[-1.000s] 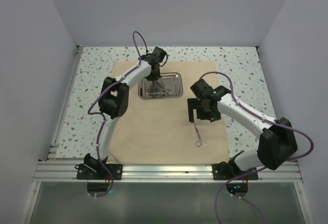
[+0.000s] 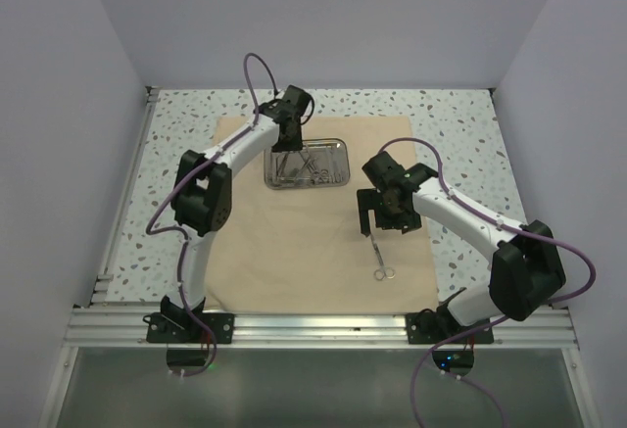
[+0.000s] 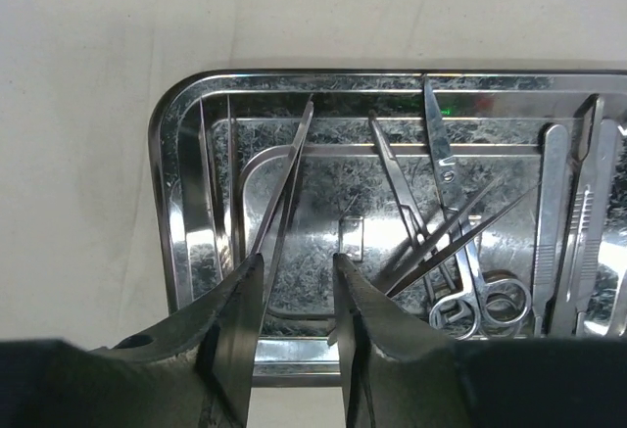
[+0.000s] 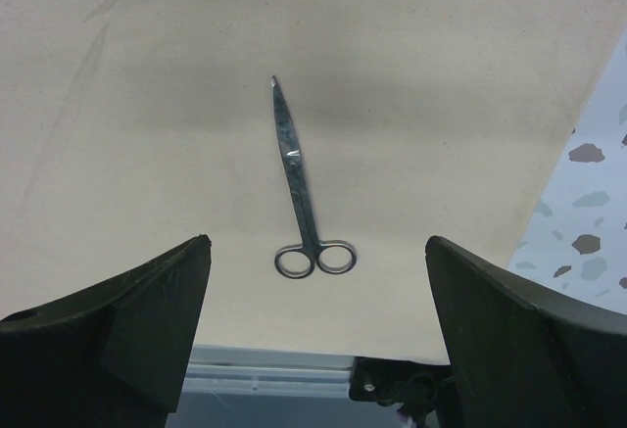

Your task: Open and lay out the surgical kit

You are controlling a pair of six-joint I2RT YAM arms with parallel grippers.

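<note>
The metal tray (image 2: 308,186) lies at the back of the cloth. In the left wrist view, scissors (image 3: 451,183), a second pair of slim scissors (image 3: 396,177) and several flat-handled tools (image 3: 551,222) lie inside it. Over the tray's left part, my left gripper stands part open, its fingers apart. A slim tweezers-like tool (image 3: 288,181) runs down close to its left finger; no grip on it shows. Dark thin prongs (image 3: 456,242) cross the scissors handles. My right gripper is wide open above a separate pair of scissors (image 4: 297,175) lying on the cloth.
The beige cloth (image 2: 284,252) is clear at its middle and front left. Speckled table surface (image 2: 465,124) shows on both sides. A front rail (image 2: 313,328) runs along the near edge.
My left gripper has shifted a little to the left over the tray. The right arm has barely moved, and the scissors on the cloth lie as before.
</note>
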